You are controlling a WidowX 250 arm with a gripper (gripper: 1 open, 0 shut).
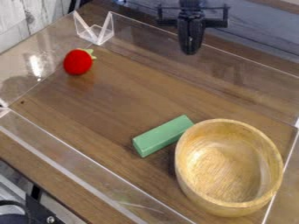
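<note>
My dark gripper (191,42) hangs at the top of the camera view, right of centre, above the back of the wooden surface, shut with nothing visible between its fingers. A red tomato-like object with a green top (79,62) lies at the left. A green block (163,136) lies low in the middle, just left of a large pale wooden bowl (228,195) at the lower right.
A clear, V-shaped plastic piece (100,33) stands at the back left near a pale wall. The middle of the wooden surface (128,101) is clear. The surface's edge runs along the lower left.
</note>
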